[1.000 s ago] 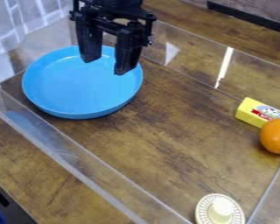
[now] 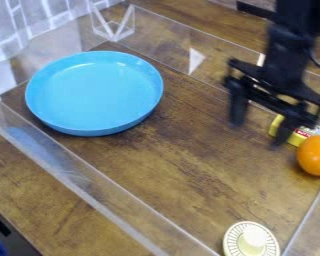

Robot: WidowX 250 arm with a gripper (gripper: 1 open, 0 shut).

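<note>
The black gripper [image 2: 272, 100] is at the upper right, motion-blurred, above a small yellow box [image 2: 282, 126] that it partly hides. An orange round fruit [image 2: 314, 155] sits just in front of the box at the right edge. A light blue plate [image 2: 93, 92] lies empty at the left. Whether the fingers are open or shut cannot be seen through the blur.
A cream-coloured round lid-like object [image 2: 252, 240] lies at the bottom right. Clear plastic walls border the wooden table [image 2: 163, 180], whose middle is bare.
The gripper has moved quickly from above the blue plate to the right, over the yellow box and orange fruit. The objects on the table look unmoved.
</note>
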